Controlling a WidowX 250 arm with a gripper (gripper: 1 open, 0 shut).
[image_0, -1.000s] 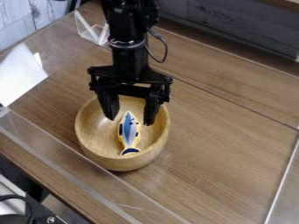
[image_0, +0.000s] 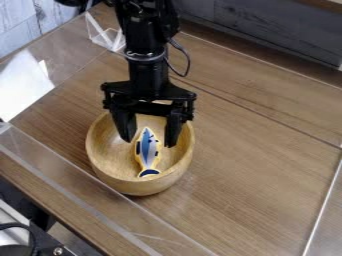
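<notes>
A round wooden bowl (image_0: 110, 159) sits on the wooden table. Inside it lies a small toy fish (image_0: 147, 153), yellow and white with blue markings. My black gripper (image_0: 148, 131) is directly above the bowl, its fingers open and apart on either side over the toy, with nothing held between them.
The table (image_0: 247, 150) is bare to the right of the bowl. Clear plastic edging runs along the near left. White translucent pieces are at the back left, and a dark wall closes off the back.
The gripper has shifted very slightly, staying open over the bowl. The toy and bowl look the same.
</notes>
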